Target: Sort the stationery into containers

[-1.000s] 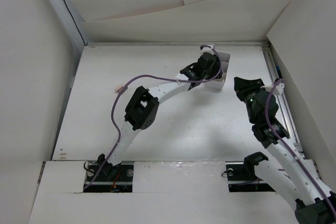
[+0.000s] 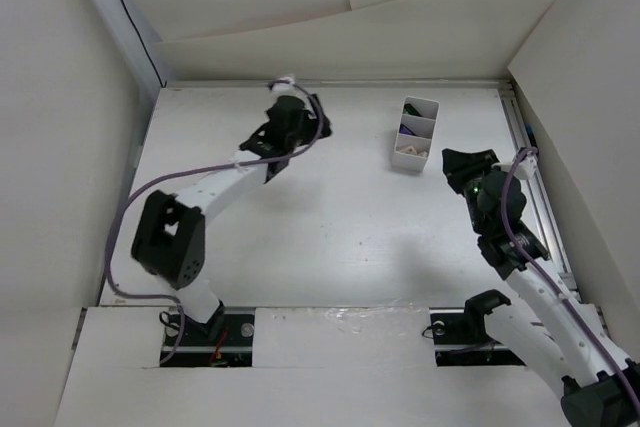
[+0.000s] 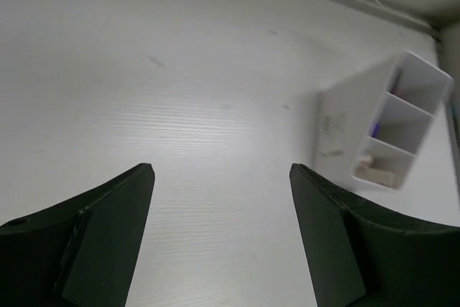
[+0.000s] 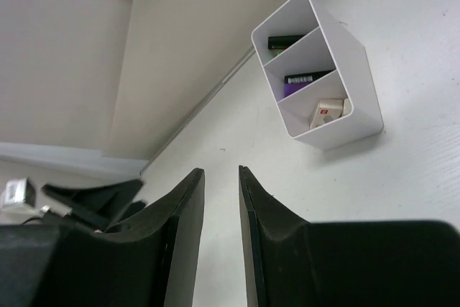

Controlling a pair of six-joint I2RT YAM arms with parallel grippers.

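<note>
A white three-compartment organizer point(image 2: 415, 162) stands at the back right of the table. The right wrist view shows a dark item point(image 4: 284, 41) in one end compartment, a dark-and-purple item point(image 4: 305, 78) in the middle and light blocks point(image 4: 327, 111) in the other end. My left gripper point(image 2: 316, 119) is blurred, over the back middle, left of the organizer; in its wrist view point(image 3: 221, 177) the fingers stand apart with nothing between them. My right gripper hangs right of and in front of the organizer, its fingertips part open, nothing between them.
The white table point(image 2: 340, 227) is clear in the middle. Walls enclose the back and both sides, and the left arm covers part of the table's left half.
The left arm has swung left from above the organizer, uncovering its compartments; it now covers the spot where a small pinkish item lay. The right arm has hardly moved.
</note>
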